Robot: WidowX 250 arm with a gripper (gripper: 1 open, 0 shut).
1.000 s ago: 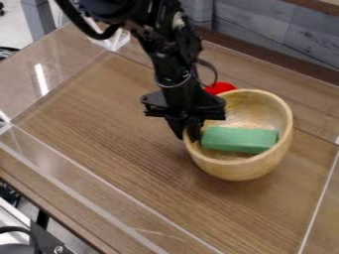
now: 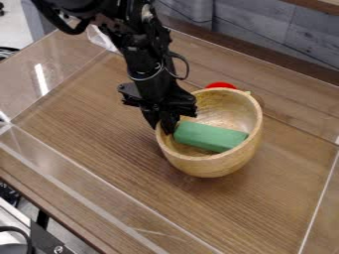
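A wooden bowl [image 2: 225, 161] with a green block [image 2: 209, 139] lying inside stands right of centre on the table. My black gripper [image 2: 169, 127] is at the bowl's left rim, shut on it; the fingertips are partly hidden against the rim and block.
A red object [image 2: 220, 86] shows just behind the bowl. The wooden table [image 2: 82, 139] is clear at left and front right. A raised wooden edge runs along the back right, and a dark cable lies at the lower left corner.
The bowl, with the green block in it, has moved left along with my gripper, which stays at its left rim.
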